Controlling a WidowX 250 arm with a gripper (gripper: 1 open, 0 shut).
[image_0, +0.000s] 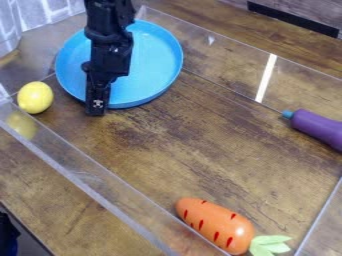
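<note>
My black gripper (95, 98) reaches down over a blue plate (155, 68) in the upper left, its fingertips low at the plate's near-left part. Whether it holds anything is hard to tell. A yellow lemon (35, 97) lies just left of the plate, apart from the gripper.
A toy carrot (214, 222) lies at the lower right and a purple eggplant (318, 128) at the right edge. Clear walls (100, 190) border the wooden surface. The middle and right of the board are mostly bare.
</note>
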